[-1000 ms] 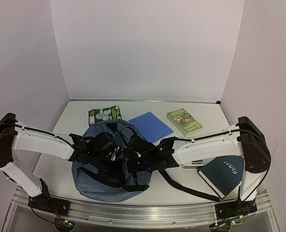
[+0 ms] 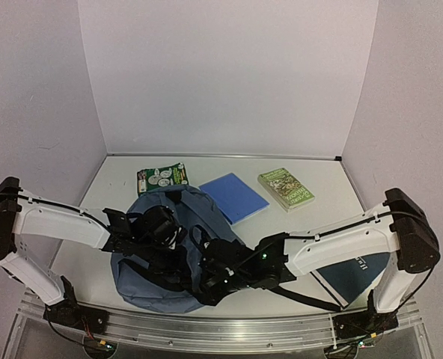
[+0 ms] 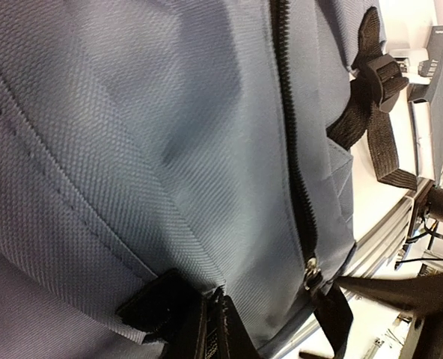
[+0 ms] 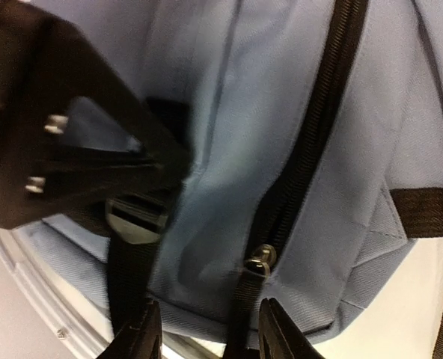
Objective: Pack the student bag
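A blue-grey backpack (image 2: pixel 150 292) lies on the left front of the table. Its black zipper (image 4: pixel 304 164) runs down to a metal slider with a dark pull tab (image 4: pixel 244 303). In the right wrist view my right gripper is open, its fingertips (image 4: pixel 281 333) on either side of that tab. My left gripper has its fingers together on a black strap (image 3: pixel 158 303) of the bag. Around the bag lie a green patterned book (image 2: pixel 162 176), a blue folder (image 2: pixel 233 197), a green-covered book (image 2: pixel 285 188) and a dark blue book (image 2: pixel 352 278).
A long black strap (image 2: pixel 307 299) trails right from the bag toward the dark book. Both forearms reach in over the bag, with their grippers close together. A metal rail (image 2: pixel 229 325) borders the front edge. The back right of the table has free room.
My left arm has stayed in place.
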